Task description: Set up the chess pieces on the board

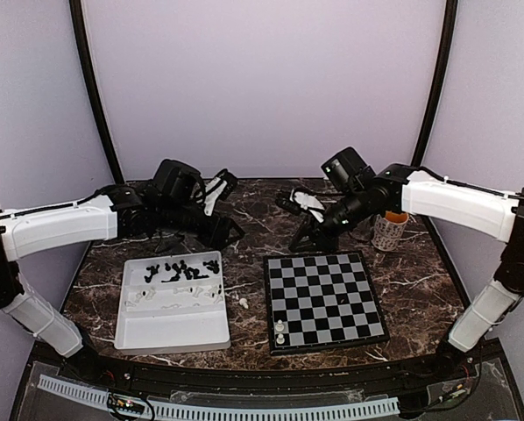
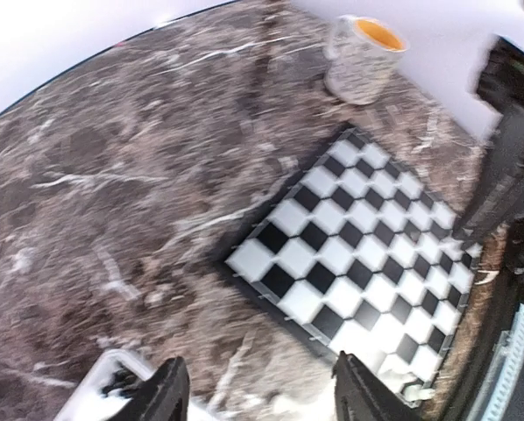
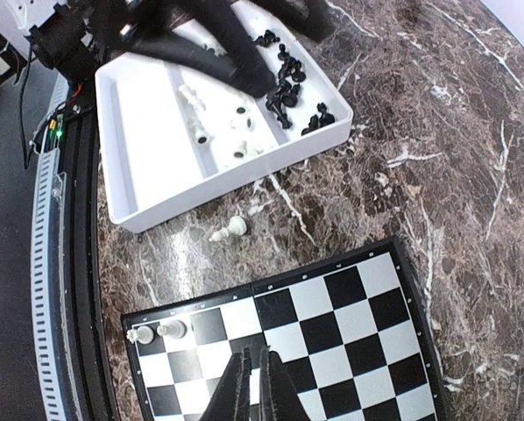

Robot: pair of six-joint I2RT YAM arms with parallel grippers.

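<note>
The chessboard [image 1: 323, 298] lies front right, two white pieces [image 3: 171, 329] on its near-left squares. A white piece [image 3: 230, 230] lies on the marble between board and tray. The white tray [image 1: 172, 326] holds black and white pieces. My left gripper is open, above the tray's right side, blurred in its wrist view. My right gripper is shut over the board; whatever is between its fingers is too hidden to make out.
A white cup [image 1: 389, 230] with orange inside stands back right, beside the board. The marble table behind tray and board is clear but for the cup.
</note>
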